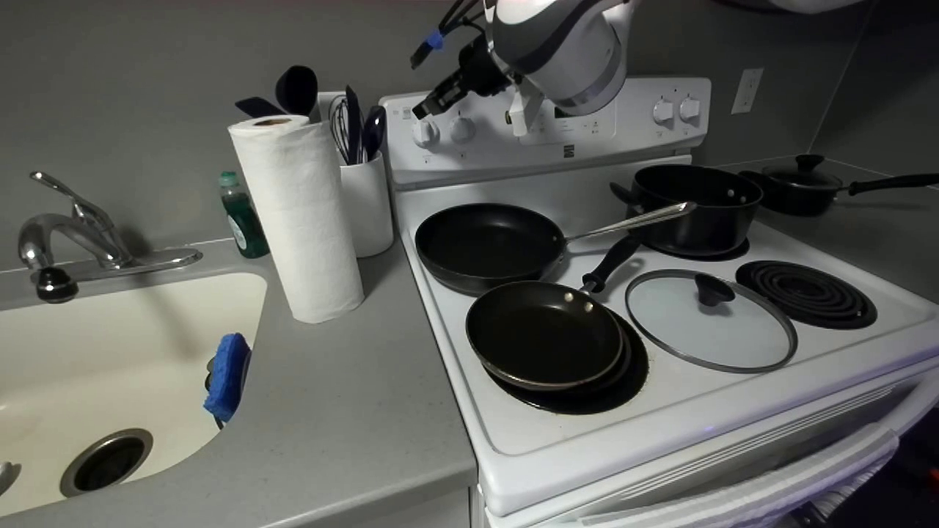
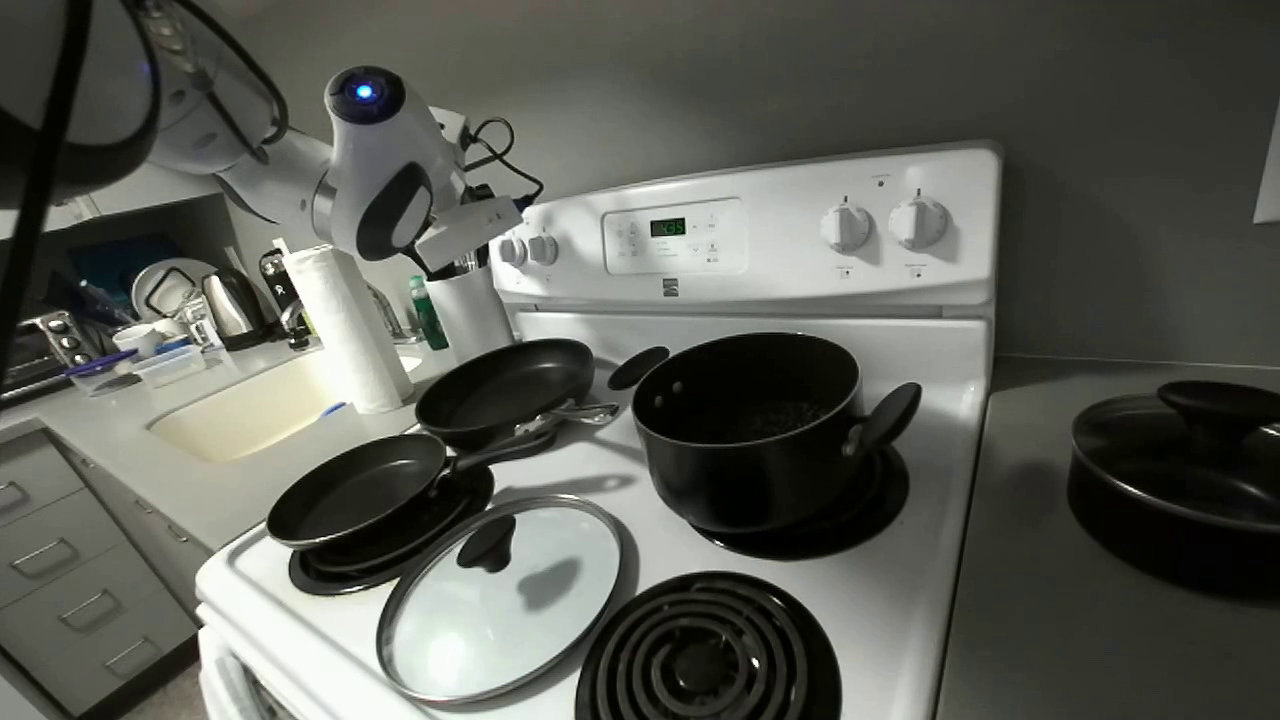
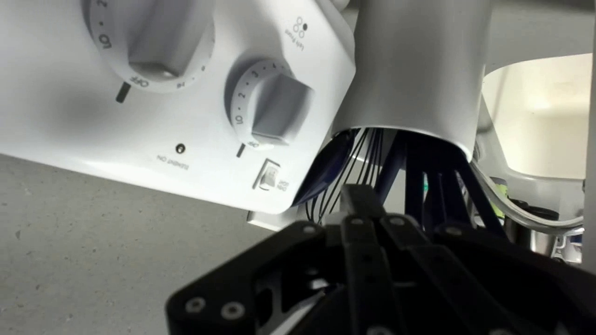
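Observation:
My gripper [image 1: 420,111] hangs in front of the left end of the stove's control panel [image 1: 563,145], close to the left knobs [image 1: 426,133]. In the wrist view its fingers [image 3: 362,202] stand together, shut, and nothing shows between them. Two knobs appear there: a large one [image 3: 167,39] and a smaller one [image 3: 282,109], with a small light switch [image 3: 268,176] beside the smaller. Beyond the fingers is the white utensil crock [image 3: 419,67] holding dark utensils and a whisk [image 3: 366,153]. Exterior view 2 hides the fingertips behind the arm.
Two frying pans [image 1: 493,242] [image 1: 543,334], a black pot [image 1: 695,207] and a glass lid [image 1: 713,321] crowd the stove top. Left of it stand a leaning paper towel roll [image 1: 299,220] and a green soap bottle [image 1: 242,215] by the sink [image 1: 176,303]. The front counter is clear.

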